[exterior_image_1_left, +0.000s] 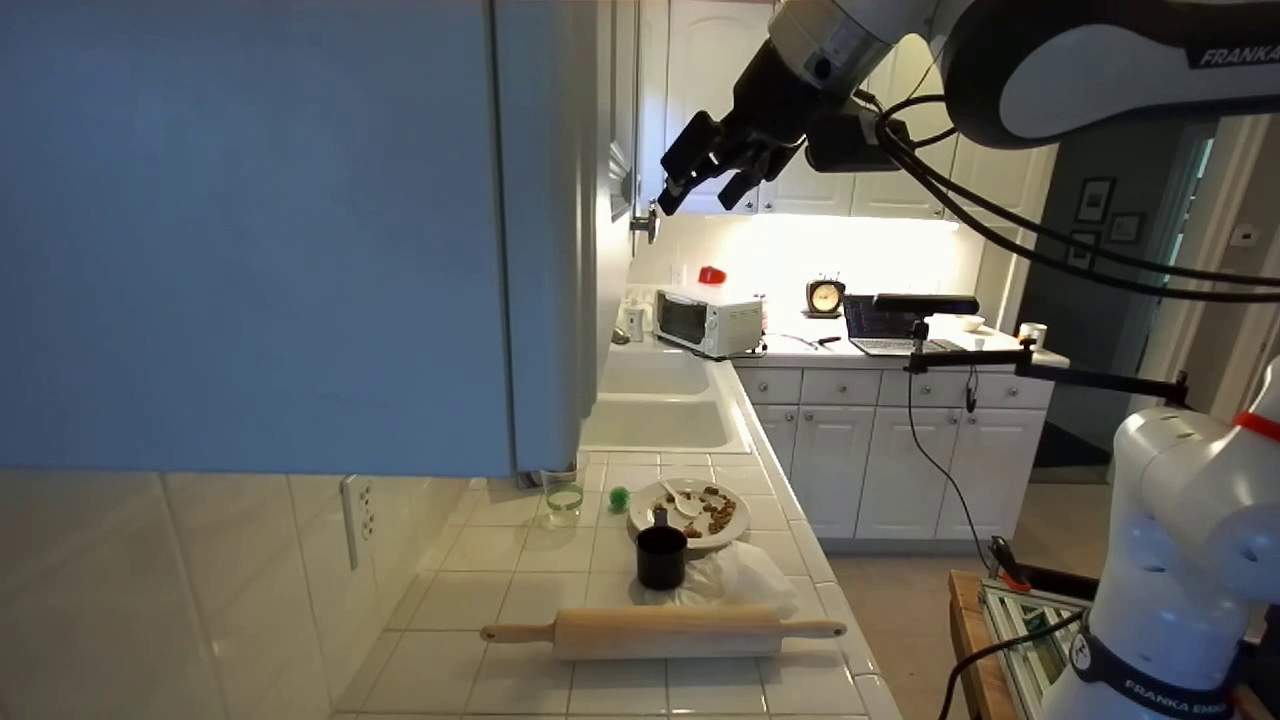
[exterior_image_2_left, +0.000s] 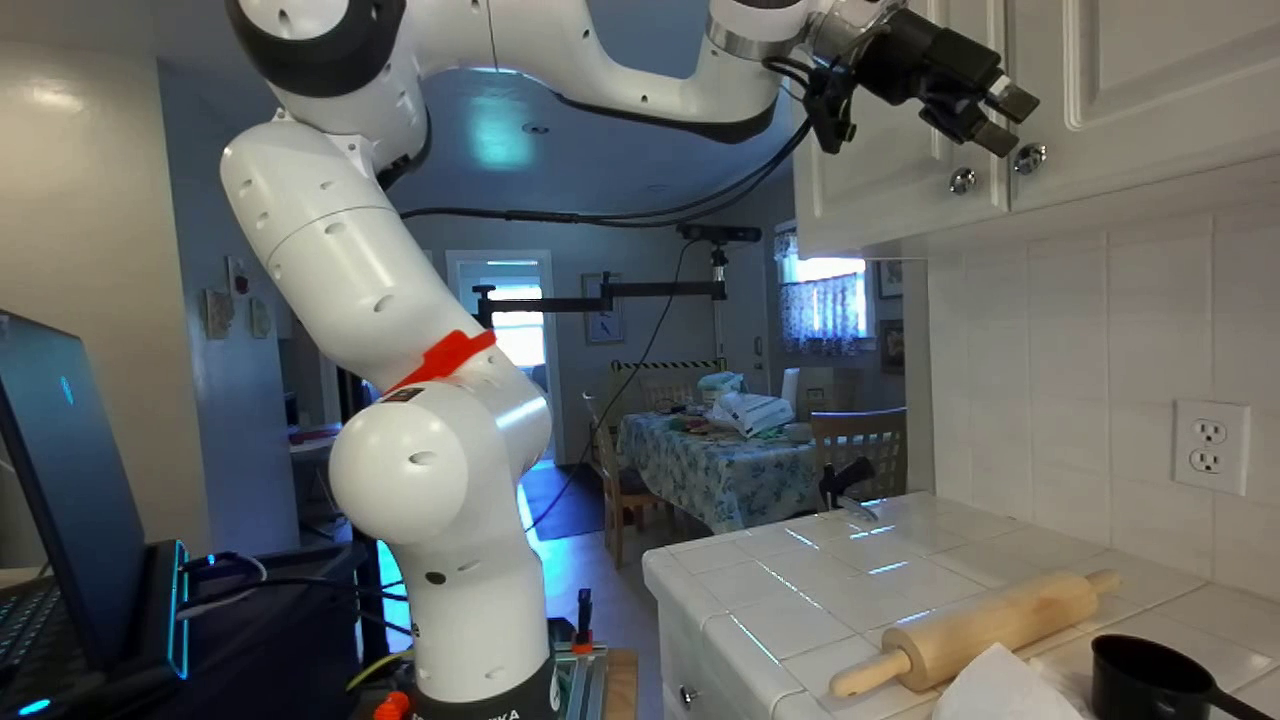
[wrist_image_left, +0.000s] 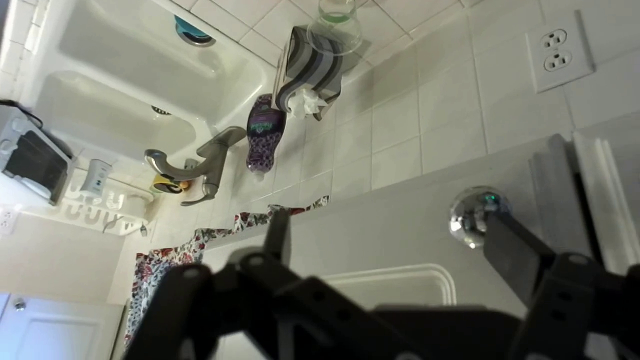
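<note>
My gripper (exterior_image_1_left: 702, 196) is raised close to the wall cabinet, its fingers open and empty. In the wrist view a round, shiny cabinet knob (wrist_image_left: 475, 217) shows beyond the fingers, much nearer the right finger (wrist_image_left: 517, 255), which overlaps its edge. The left finger (wrist_image_left: 277, 234) stands well away from it. From the other side, the fingertips are just above two knobs, one on the right door (exterior_image_2_left: 1029, 157) and one on the left door (exterior_image_2_left: 962, 180). Both cabinet doors look closed. Whether a finger touches a knob I cannot tell.
Below, the tiled counter holds a rolling pin (exterior_image_1_left: 666, 632), a black cup (exterior_image_1_left: 661, 559), a plate (exterior_image_1_left: 642, 514) of food bits and a glass (exterior_image_1_left: 563, 498). Beyond them lie the sink (exterior_image_1_left: 672, 426) and a toaster oven (exterior_image_1_left: 732, 324). Open air surrounds the arm on the room side.
</note>
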